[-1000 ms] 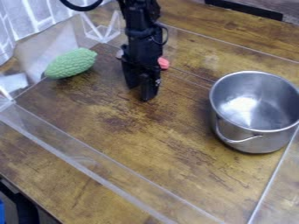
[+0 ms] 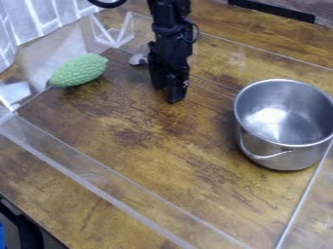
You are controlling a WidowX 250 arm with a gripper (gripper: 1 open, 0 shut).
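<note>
The black gripper [image 2: 169,86] hangs low over the upper middle of the wooden tray, its fingertips near the surface; whether it is open or shut is unclear. A small light grey object [image 2: 138,60] lies just behind it to the left, partly hidden by the arm. A green corn-like vegetable [image 2: 78,71] lies at the upper left. A steel pot [image 2: 283,124] with a wire handle stands at the right.
Clear plastic walls edge the wooden surface [image 2: 130,156]. The front and middle of the surface are bare. A white curtain-like cloth is at the top left.
The gripper has shifted a little to the right. The pink object seen behind it earlier is now hidden.
</note>
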